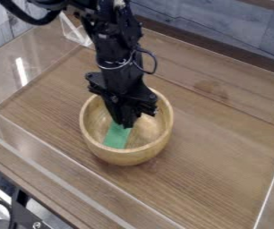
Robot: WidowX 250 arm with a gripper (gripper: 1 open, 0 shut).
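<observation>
A round tan bowl [143, 149] sits on the wooden table, holding a green object [118, 131] on its left side. The black robot gripper [123, 116] reaches down from the top of the view into the bowl's back part, over the green object, and hides part of it. Whether its fingers are open or shut, or touch the object, I cannot tell.
Bare wooden table [223, 161] lies free to the right and left of the bowl. A grey plank wall [223, 27] runs along the back right. A dark cable is at the lower left edge.
</observation>
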